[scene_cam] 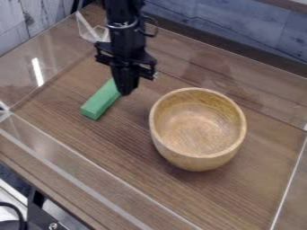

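Note:
My black gripper [125, 68] hangs from the top over the upper middle of the wooden table, just behind and right of a green block [100, 105]. The block lies lengthwise on the tabletop, its far end partly behind the gripper. Whether the gripper is open or shut is too small to tell.
A large tan bowl [197, 132] stands to the right of the block. The table [108, 180] is clear in front and to the left. Dark cables run at the lower left corner, and a dark plank wall runs along the back right.

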